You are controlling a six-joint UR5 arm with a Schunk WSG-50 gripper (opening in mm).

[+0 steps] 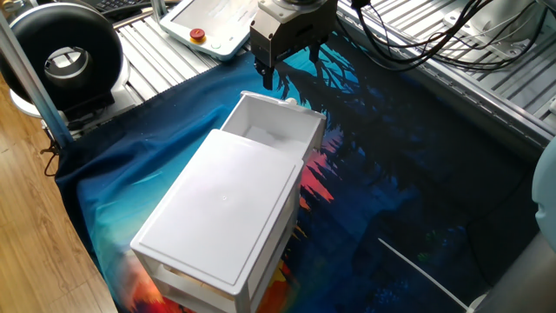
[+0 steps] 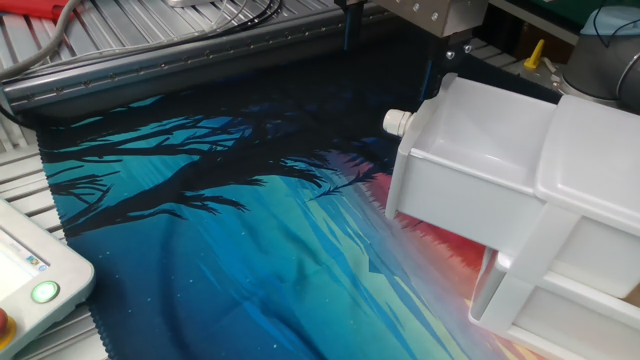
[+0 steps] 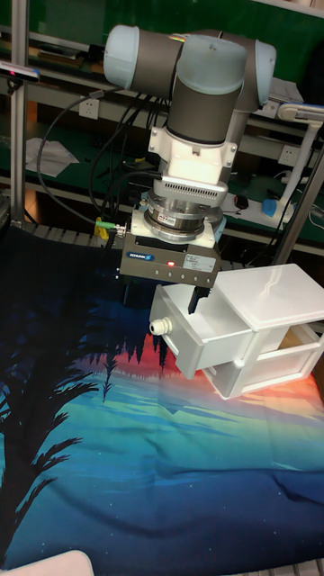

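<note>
A white drawer cabinet (image 1: 213, 204) stands on the patterned cloth. Its top drawer (image 2: 465, 190) is pulled well out, and the inside that shows looks empty. On the drawer's front sits a round white knob (image 2: 396, 123). My gripper (image 1: 292, 68) hangs near that front, its two fingers wide apart and nothing visible between them. In the third exterior view the gripper (image 3: 161, 298) appears above and behind the knob (image 3: 159, 327), with one finger overlapping the drawer in the picture. Whether any finger touches the drawer I cannot tell.
Dark printed cloth (image 2: 250, 250) covers the table, with broad free room in front of the drawer. A tablet-like pendant with a red button (image 1: 198, 35) lies at the back edge. Cables (image 1: 417, 52) run along the metal rail.
</note>
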